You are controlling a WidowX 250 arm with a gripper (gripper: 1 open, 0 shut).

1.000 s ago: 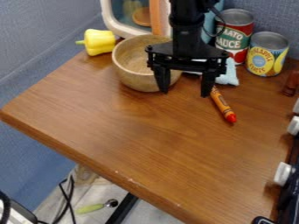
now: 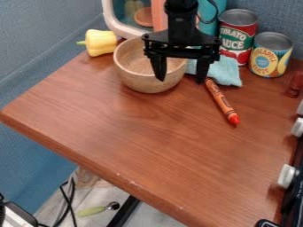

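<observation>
My black gripper (image 2: pixel 180 68) hangs over the right part of a wooden bowl (image 2: pixel 137 73) at the back of the table, with its fingers spread open, one at the bowl's inside and one just past its right side. I cannot tell whether either touches the bowl. An orange crayon (image 2: pixel 222 103) lies on the table to the right of the gripper.
A yellow pepper (image 2: pixel 99 42), a light blue cloth (image 2: pixel 226 72), a tomato can (image 2: pixel 236 35), a yellow-labelled can (image 2: pixel 270 56) and a small red bottle (image 2: pixel 296 83) stand or lie around the back. The front of the wooden table (image 2: pixel 142 151) is clear.
My gripper has risen and shifted slightly left and back, away from the crayon, over about the last second. The bowl and other objects look unmoved.
</observation>
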